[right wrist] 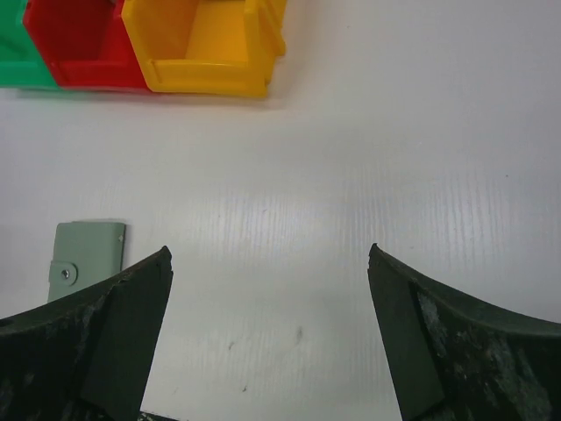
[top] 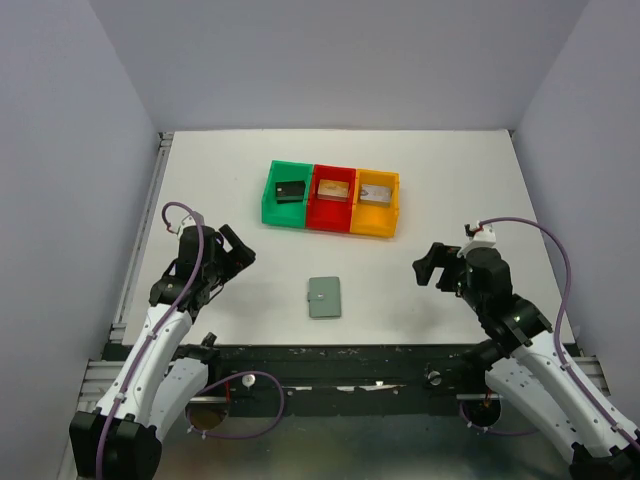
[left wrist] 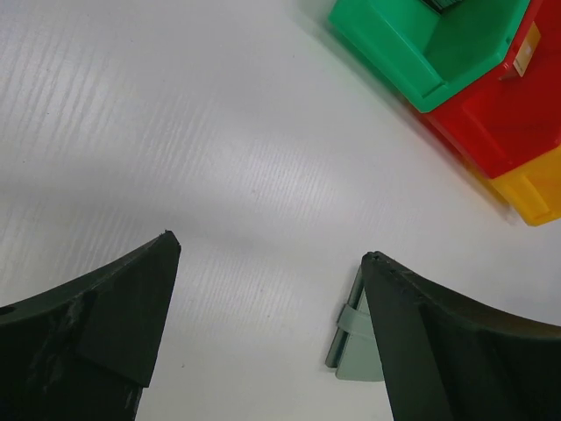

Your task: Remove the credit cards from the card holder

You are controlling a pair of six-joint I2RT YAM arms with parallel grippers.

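The grey-green card holder (top: 324, 298) lies flat near the table's front edge, its small snap strap fastened on the left side. No cards show outside it. In the right wrist view the holder (right wrist: 90, 250) is at the lower left, partly covered by a finger; in the left wrist view the holder (left wrist: 358, 338) shows only in part, behind a finger. My left gripper (top: 243, 250) stands open to the left of it, nothing between the fingers. To its right, my right gripper (top: 430, 267) is open and empty too. Both are well apart from the holder.
Behind the holder stand three joined bins: green (top: 270, 208), red (top: 329, 218) and yellow (top: 374, 220). Each has a card-like piece inside, dark in the green, tan in the red, pale in the yellow. The white table (top: 440, 180) is otherwise bare.
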